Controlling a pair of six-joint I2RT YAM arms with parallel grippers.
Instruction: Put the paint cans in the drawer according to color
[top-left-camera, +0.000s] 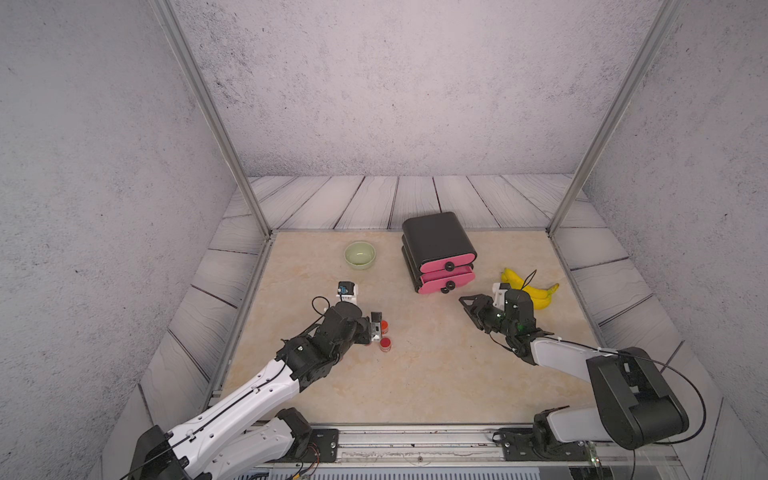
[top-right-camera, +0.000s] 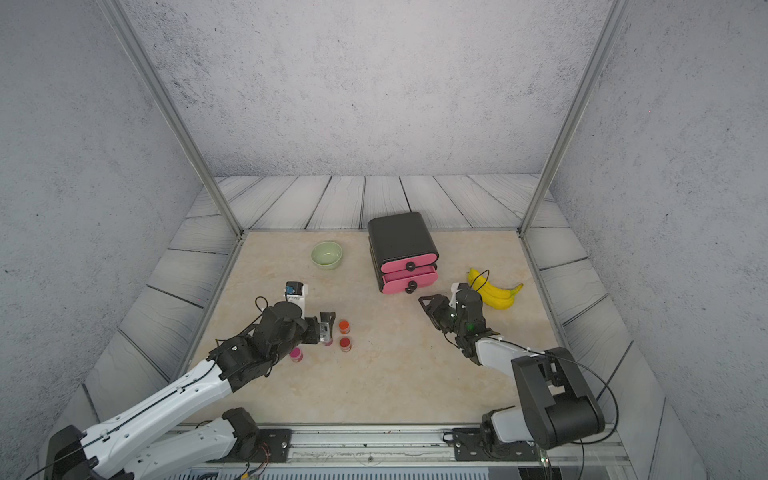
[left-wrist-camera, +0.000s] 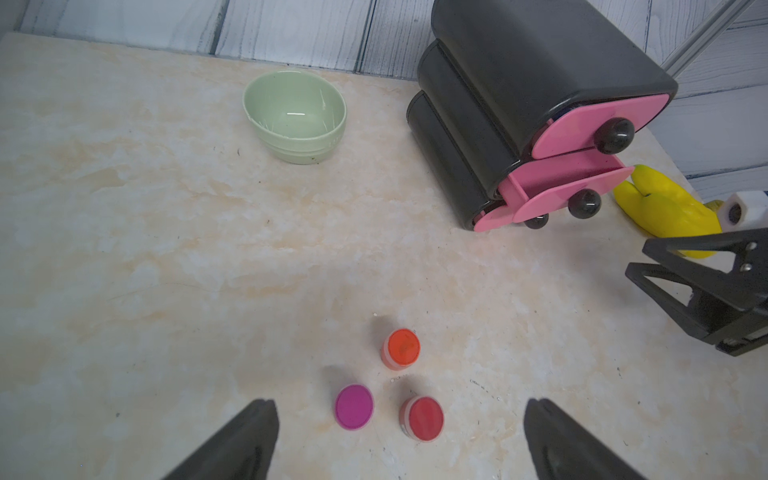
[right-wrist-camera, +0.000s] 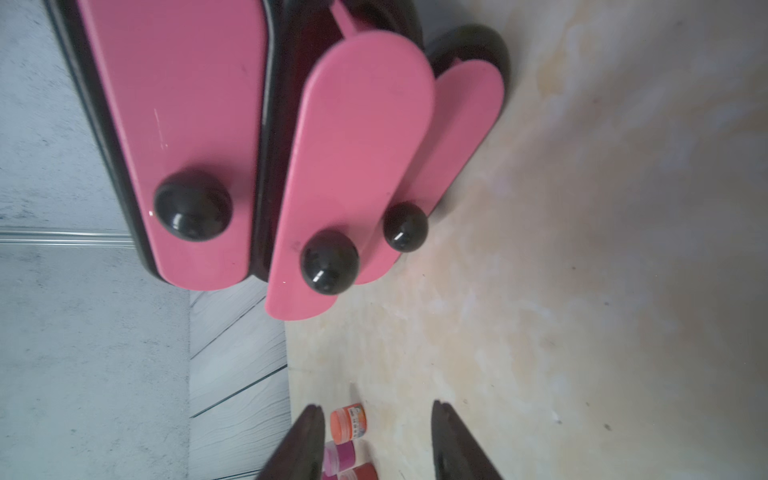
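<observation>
Three small paint cans stand upright in the left wrist view: one orange-lidded (left-wrist-camera: 402, 348), one purple-lidded (left-wrist-camera: 353, 406) and one red-lidded (left-wrist-camera: 422, 418). Another, a magenta can (top-right-camera: 296, 353), shows beside the left arm in the top right view. Over the cans, my left gripper is open and empty. The black cabinet (top-left-camera: 438, 237) has pink drawers with round black knobs. Its middle drawer (left-wrist-camera: 572, 185) is pulled partway out; the top drawer (left-wrist-camera: 600, 126) is closed. My right gripper is open, apart from the knobs, right and in front of the cabinet.
A green bowl (left-wrist-camera: 294, 112) stands at the back left. Yellow bananas (top-left-camera: 532, 289) lie right of the cabinet, close behind the right arm. Bare table (top-left-camera: 436, 360) lies between the cans and the right gripper.
</observation>
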